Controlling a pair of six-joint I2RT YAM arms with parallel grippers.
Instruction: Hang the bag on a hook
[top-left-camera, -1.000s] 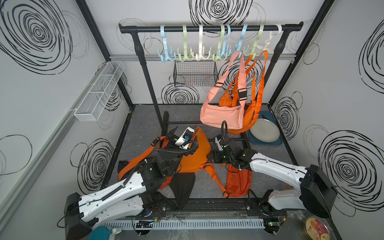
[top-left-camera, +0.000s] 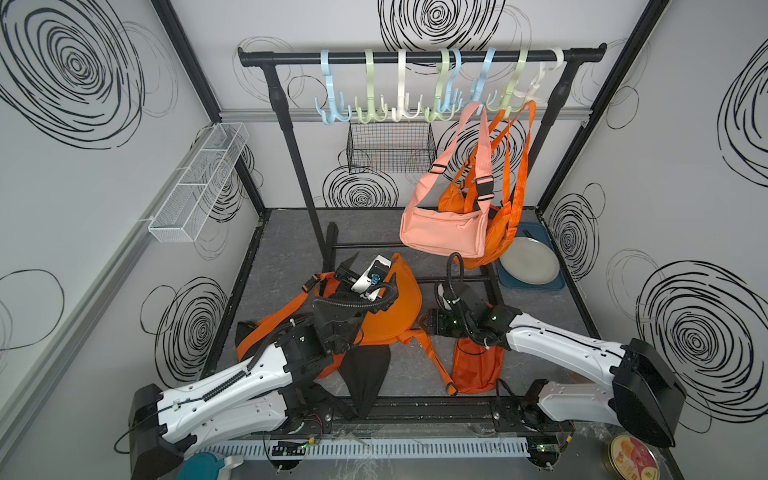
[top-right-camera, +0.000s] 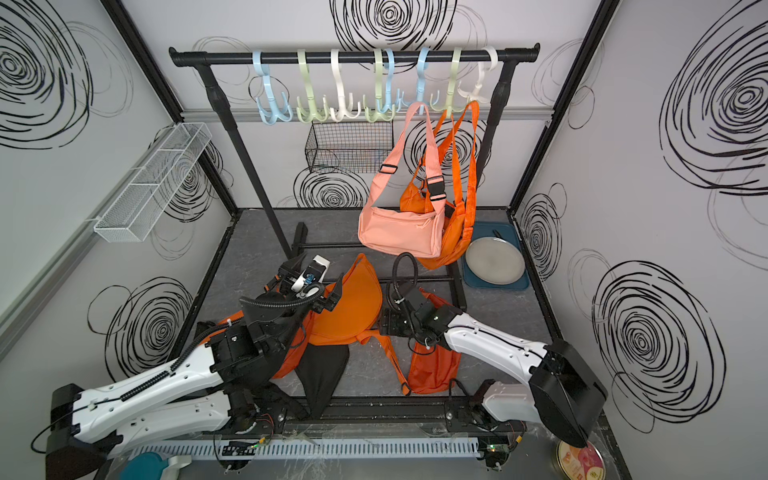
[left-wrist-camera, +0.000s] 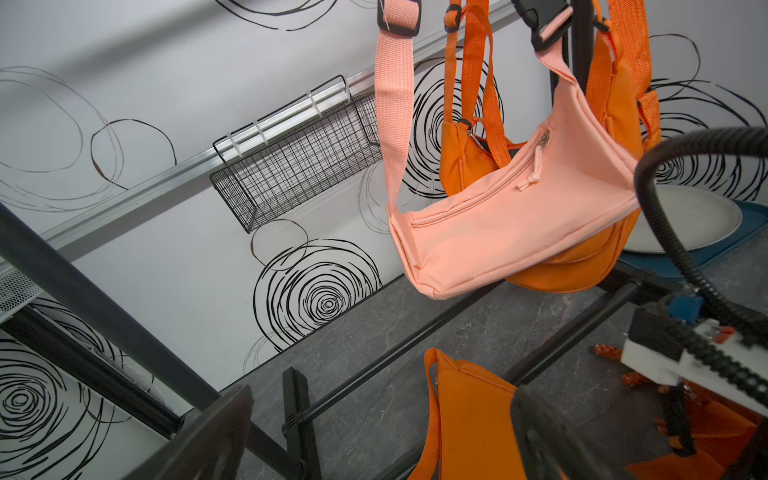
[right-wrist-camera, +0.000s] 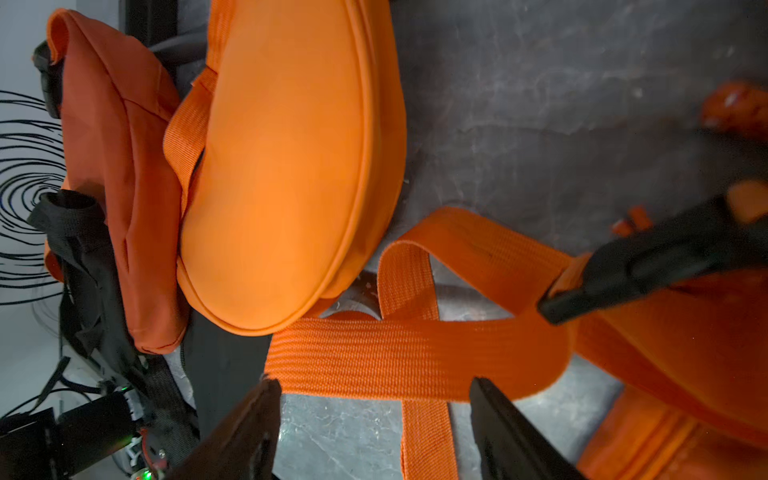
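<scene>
A pink bag (top-left-camera: 440, 230) and orange bags (top-left-camera: 502, 240) hang from hooks at the rail's right. Below lie orange and dark bags, including a bright orange bag (right-wrist-camera: 280, 176) with a loose strap (right-wrist-camera: 416, 356) and a redder bag (top-left-camera: 476, 372). My right gripper is open, low over that strap, nothing held between its fingers. My left gripper is open, above the lying bags, facing the rack, with an orange bag seen beyond its fingers.
Pastel hooks (top-left-camera: 369, 108) line the black rail (top-left-camera: 280, 57). A plate on a blue tray (top-left-camera: 512, 276) sits at the right rear. A white basket (top-left-camera: 172, 232) is on the left wall, a black wire basket (top-left-camera: 390, 148) at the back.
My right arm moved to the right, uncovering more of the orange bag. My left arm and the hanging bags look unmoved.
</scene>
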